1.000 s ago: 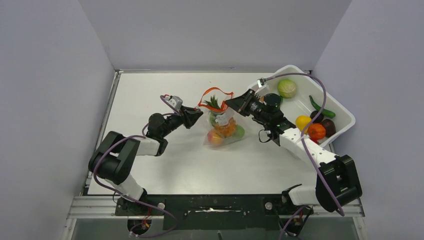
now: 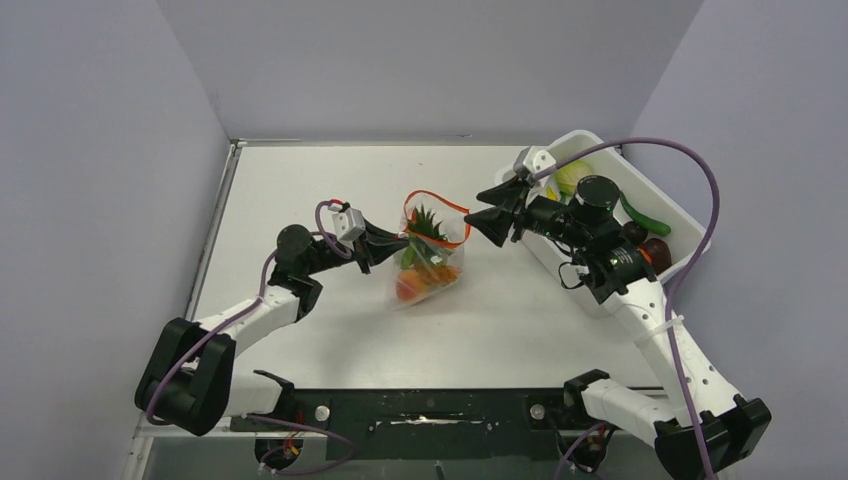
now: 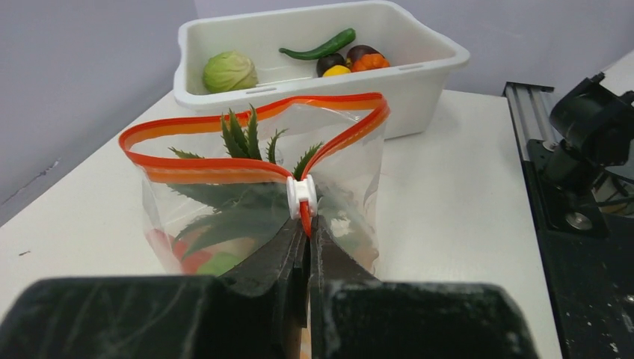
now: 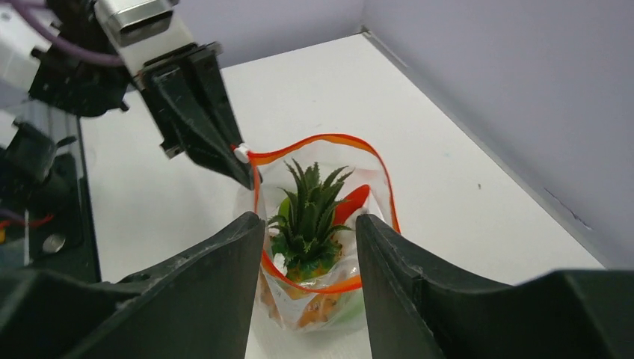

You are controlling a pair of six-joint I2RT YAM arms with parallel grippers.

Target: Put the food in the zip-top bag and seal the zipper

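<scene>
The clear zip top bag (image 2: 447,279) has an orange zipper rim (image 3: 205,171) and holds food, including a leafy pineapple top (image 4: 306,213) and orange fruit (image 2: 411,285). Its mouth is wide apart. A white slider (image 3: 301,196) sits at the rim's left corner. Just below that slider, my left gripper is shut on the bag's zipper edge. To the right of the bag, my right gripper (image 2: 474,206) stands open, apart from the rim and with nothing gripped. In the right wrist view the bag's mouth appears beyond the open fingers (image 4: 238,247).
A white bin (image 3: 422,63) at the right holds a cabbage (image 3: 229,72), a green cucumber-like vegetable (image 3: 327,46) and several other pieces. My right arm passes over the bin. The table (image 2: 300,175) is clear behind and in front of the bag.
My right gripper has let go of the rim, opened and drawn back up and right. The left gripper has closed at the rim's left corner. The bag has shifted slightly left.
</scene>
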